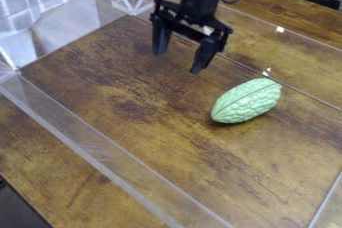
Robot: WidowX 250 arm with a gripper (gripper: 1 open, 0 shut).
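Note:
My black gripper (181,58) hangs at the top middle over the wooden surface, slightly blurred, its two dark fingers spread apart with no object visible between them. A pale green, bumpy, oblong vegetable (246,101) lies on the wood at the right, below and to the right of the gripper, apart from it.
Clear plastic walls (80,146) edge the wooden work area (120,102), whose middle and left are bare. A pale patterned cloth (47,2) is at the top left.

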